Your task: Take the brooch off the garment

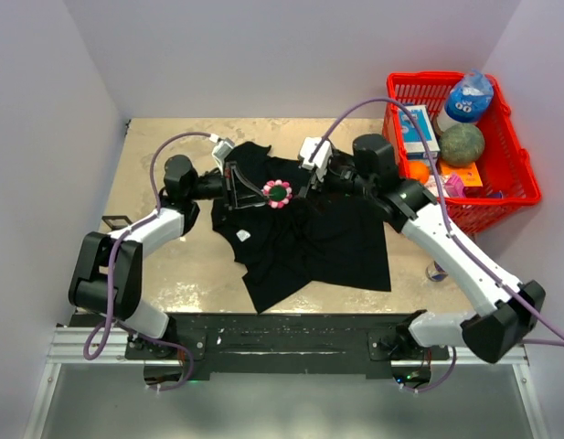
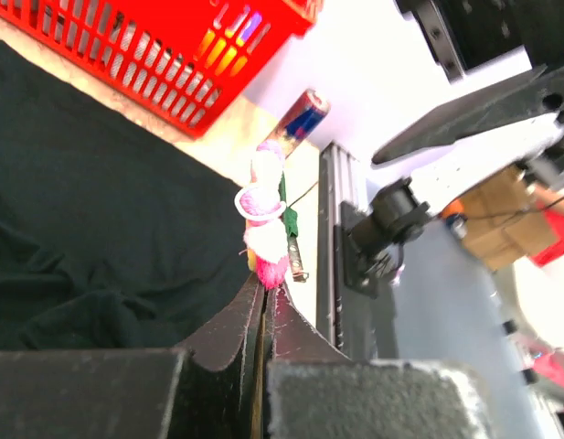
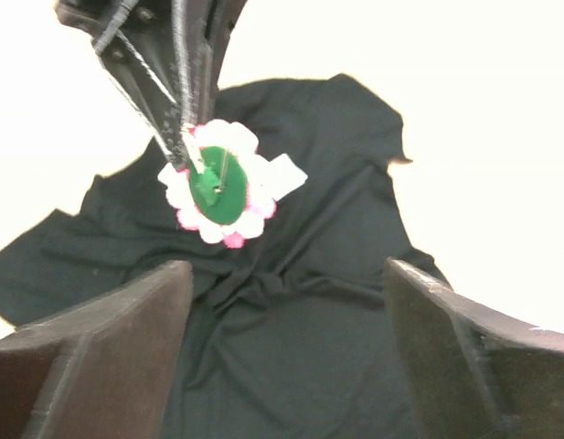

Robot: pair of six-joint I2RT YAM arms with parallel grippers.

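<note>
The pink-and-white flower brooch (image 1: 276,193) with a green backing (image 3: 225,187) is at the tips of my left gripper, which is shut on it above the black garment (image 1: 323,251). A small white piece (image 1: 243,234) lies on the cloth in the top view. My right gripper is part open to the right of the brooch, its two fingers apart with nothing between them; the brooch appears beyond them in the right wrist view.
A red basket (image 1: 515,201) filled with a bottle, a melon, boxes and other items stands at the back right. A can (image 1: 435,272) is below it. The worktop left of the garment is mostly clear.
</note>
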